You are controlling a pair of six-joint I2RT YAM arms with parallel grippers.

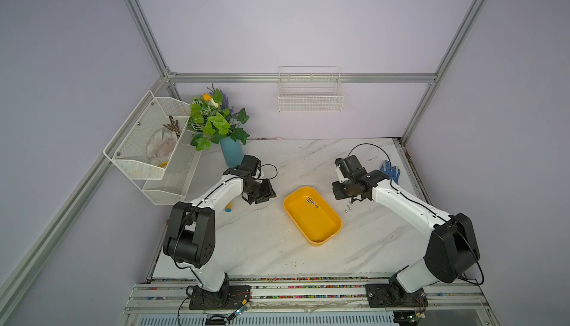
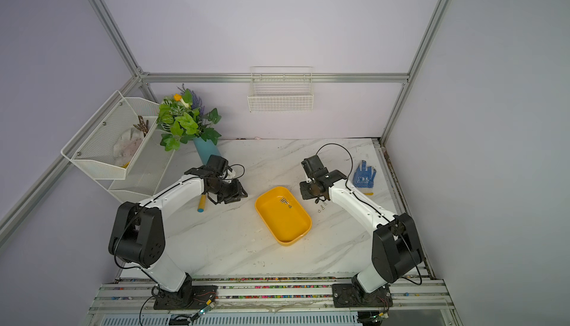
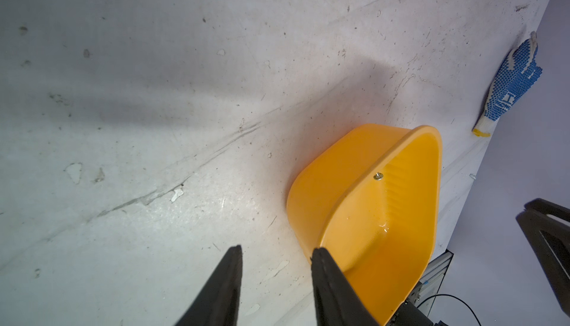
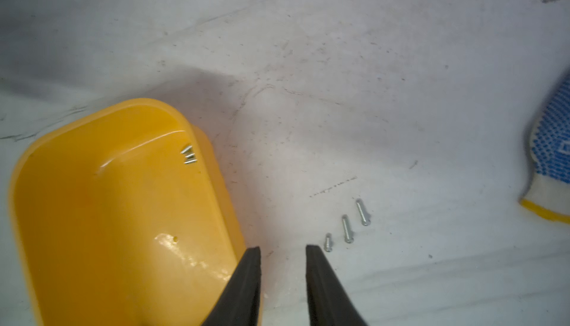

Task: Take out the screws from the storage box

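Note:
The yellow storage box lies on the white table between my two arms. A few screws rest inside it at its far end; in the right wrist view three of these screws show against the wall. Three silver screws lie on the table right of the box: a long one, another long one and a short one. Above the table, just right of the box, my right gripper is open and empty. My left gripper hangs left of the box, also open and empty.
At the right back lies a blue glove. A teal vase with flowers stands behind my left arm, beside a white rack. A yellow-and-blue item lies under the left arm. The table's front is clear.

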